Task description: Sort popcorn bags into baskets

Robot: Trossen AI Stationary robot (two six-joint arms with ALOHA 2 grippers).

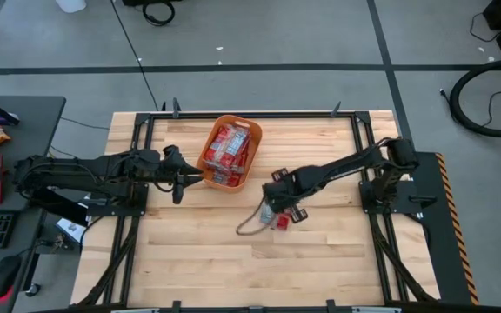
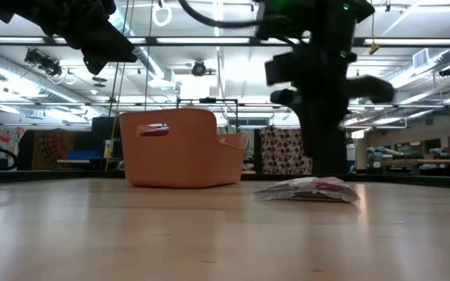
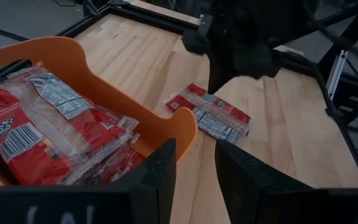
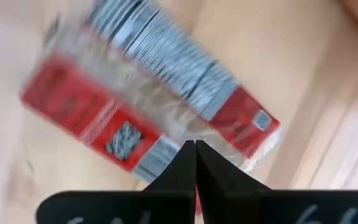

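Note:
A single red-and-clear popcorn bag (image 4: 135, 102) lies flat on the table, label stripes up. It also shows in the low view as a thin bag (image 2: 311, 189). My right gripper is over it, its fingers together with nothing between them; in the low view its tip stands just above or behind the bag, and contact cannot be told. An orange basket (image 1: 256, 149) stands near the table's back, left of middle, with several red bags (image 3: 39, 127) piled inside. Beside its rim my left gripper holds its fingers apart, empty.
Wide bare table (image 1: 207, 269) lies in front of the basket and around the loose bag. Black frame rails (image 1: 129, 261) run along both sides. A cable loops close to the right gripper.

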